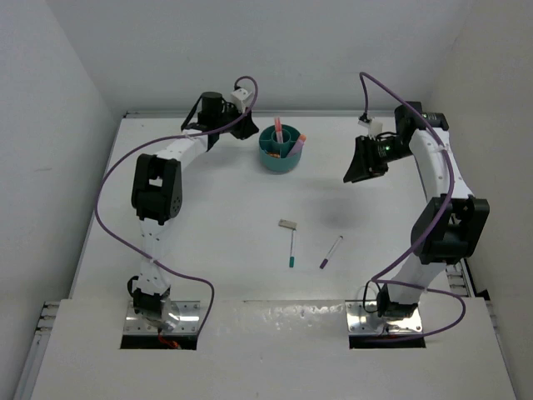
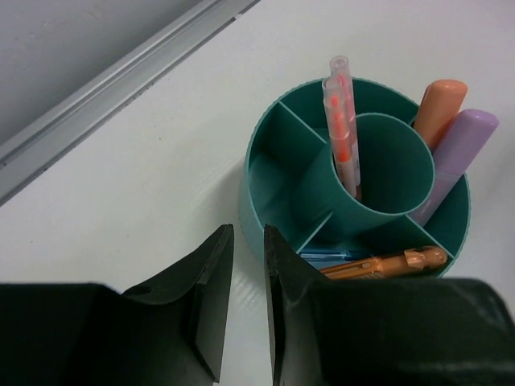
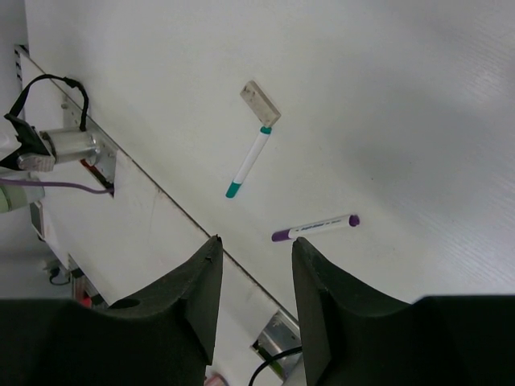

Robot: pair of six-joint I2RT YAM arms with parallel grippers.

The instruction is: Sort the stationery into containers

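Observation:
A teal compartment organizer (image 1: 281, 162) at the back holds pink tubes (image 2: 339, 129), an orange pen (image 2: 438, 108), a purple one (image 2: 459, 143) and more pens lying low. My left gripper is just left of it, fingers slightly apart, nothing visible between them. On the table lie a teal-capped marker (image 3: 249, 161), an eraser (image 3: 260, 103) at its end, and a purple-capped marker (image 3: 314, 227). My right gripper (image 1: 358, 175) is above the table, right of the organizer; in the right wrist view its fingertips (image 3: 310, 261) are apart, with nothing seen between them.
The table's left (image 1: 191, 242) is clear. A back edge with a rail (image 2: 96, 96) runs behind the organizer. The front edge lies just beyond the markers.

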